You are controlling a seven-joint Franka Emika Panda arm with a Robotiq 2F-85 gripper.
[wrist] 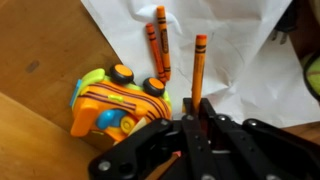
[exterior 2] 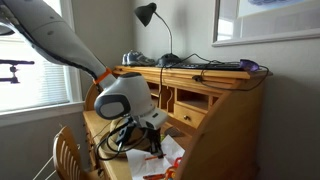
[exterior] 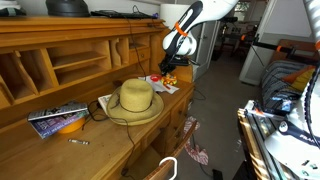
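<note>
In the wrist view, an orange crayon (wrist: 199, 68) stands up out of my gripper, which is shut on its lower end. Two more orange crayons, one (wrist: 163, 32) beside another (wrist: 154, 52), lie on white paper (wrist: 235, 60). Left of the gripper is an orange and yellow toy vehicle (wrist: 123, 105) with dark wheels. From the outside, the arm reaches down over the far end of the desk, and the held crayon is too small to make out there.
A straw hat (exterior: 135, 102) rests on the desk nearer the first exterior camera. Wooden cubbies (exterior: 75, 65) run along the back. A red round item (exterior: 155, 77) sits near the papers. Bare desktop (exterior: 85, 150) lies at the near left.
</note>
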